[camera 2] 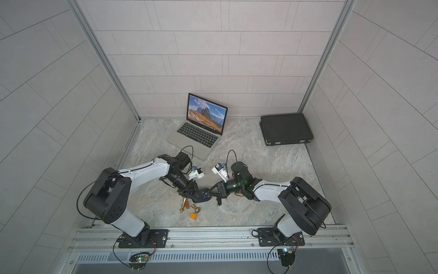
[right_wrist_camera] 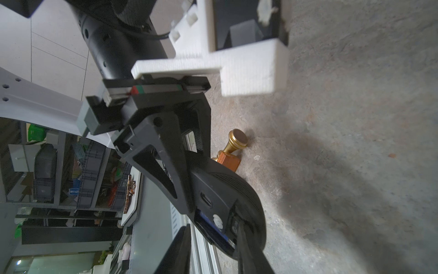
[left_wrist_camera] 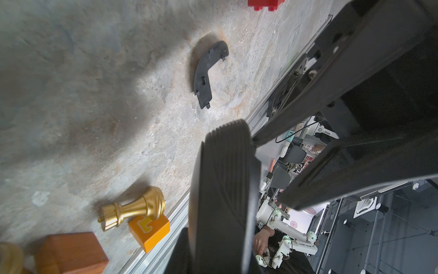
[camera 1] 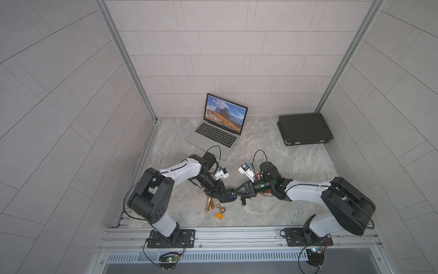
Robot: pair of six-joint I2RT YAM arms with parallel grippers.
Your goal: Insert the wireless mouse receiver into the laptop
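Observation:
A dark mouse (right_wrist_camera: 228, 201) is held above the table, its underside open with a blue strip showing inside. My left gripper (camera 1: 220, 193) is shut on the mouse; one of its fingers (right_wrist_camera: 175, 182) lies along the mouse's side, the other is hidden. My right gripper reaches in from the opposite side, its fingertips apart in view beside the open compartment. Whether anything is pinched there cannot be told. I cannot make out the receiver clearly. Behind the arms, the silver laptop (camera 1: 204, 137) stands open and lit.
A curved dark cover piece (left_wrist_camera: 209, 73) lies below. Gold chess pieces (left_wrist_camera: 136, 207), an orange block (left_wrist_camera: 149, 230) and a brown block (left_wrist_camera: 70, 253) sit near the front edge. A black case (camera 1: 304, 127) rests at back right. Open table separates laptop and case.

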